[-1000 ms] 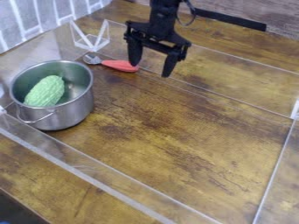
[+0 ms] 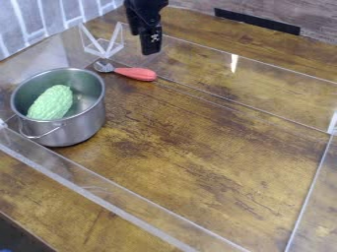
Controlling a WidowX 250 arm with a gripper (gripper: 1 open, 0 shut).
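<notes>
At the top of the camera view my black gripper (image 2: 145,35) hangs above the back of the table, partly out of frame; its fingers are hard to make out. Below it a spoon (image 2: 133,73) with a red handle lies on the wooden table. At the left stands a steel pot (image 2: 78,126) with a pale green, ridged object (image 2: 50,101) inside.
A clear plastic stand (image 2: 102,43) is at the back left. Clear panels or strips edge the wooden table (image 2: 218,157). The middle and right of the table are clear.
My gripper has moved up and to the left, mostly out of view. The pot, its contents and the spoon look unmoved.
</notes>
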